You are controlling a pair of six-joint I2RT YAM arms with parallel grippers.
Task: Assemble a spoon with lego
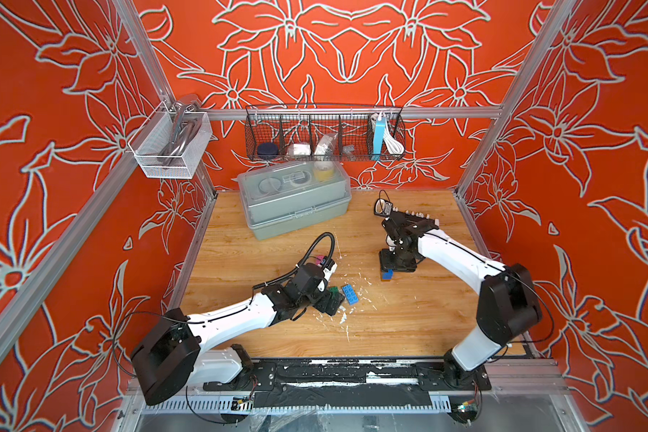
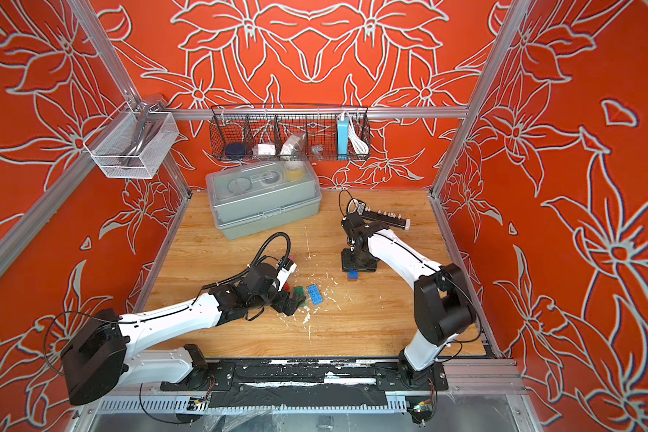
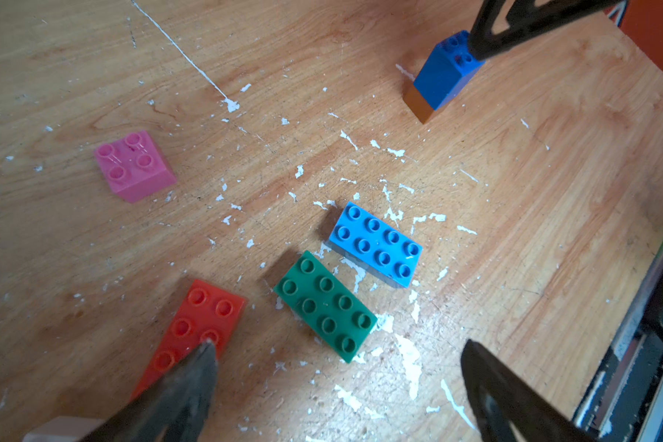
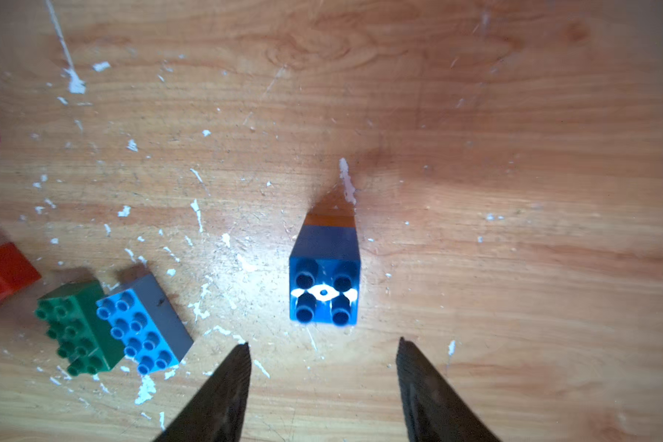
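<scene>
Dark blue bricks (image 4: 324,291) stand upright on an orange brick (image 4: 330,220), square studs up. Beyond them, apart from the stack, my right gripper has its fingers spread with nothing between. My left gripper is open too, hovering over a green brick (image 3: 324,304), which lies loose on the table. A light blue brick (image 3: 375,243) lies close beside the green one. The red brick (image 3: 191,324) is partly covered by a left finger (image 3: 180,397). Farther off sits a small pink brick (image 3: 134,166). Something white (image 3: 62,428) shows at the lower left corner.
A grey lidded toolbox (image 1: 295,194) stands at the back left of the table (image 1: 230,259). Behind the right arm lies a black power strip (image 2: 385,217). Bare wood extends around the stack on the right.
</scene>
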